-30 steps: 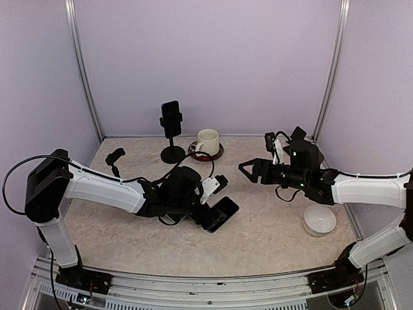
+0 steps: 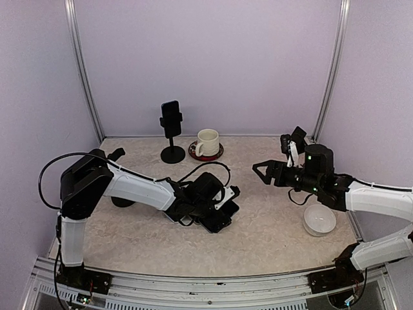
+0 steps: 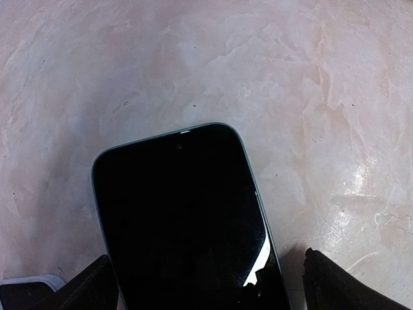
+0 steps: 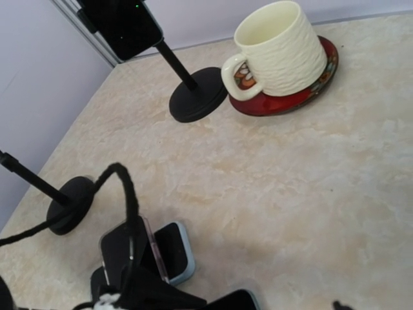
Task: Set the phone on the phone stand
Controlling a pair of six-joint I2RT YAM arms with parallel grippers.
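Note:
My left gripper is low over a black phone (image 3: 179, 200) lying screen-up on the table, its open fingers either side of the phone. In the top view the left arm covers most of that phone. My right gripper (image 2: 268, 171) hangs open over the right of the table, holding nothing. An empty-looking black stand (image 4: 68, 200) is at the left, mostly hidden in the top view. A second stand (image 2: 172, 154) at the back holds an upright phone (image 2: 171, 115).
A cream mug (image 2: 208, 142) on a red saucer stands at the back centre. A white bowl (image 2: 319, 219) is at the front right. Several more phones (image 4: 174, 248) lie under the left arm. The middle right of the table is clear.
The left gripper has come down and rightward over the phone. The right arm has shifted to the right.

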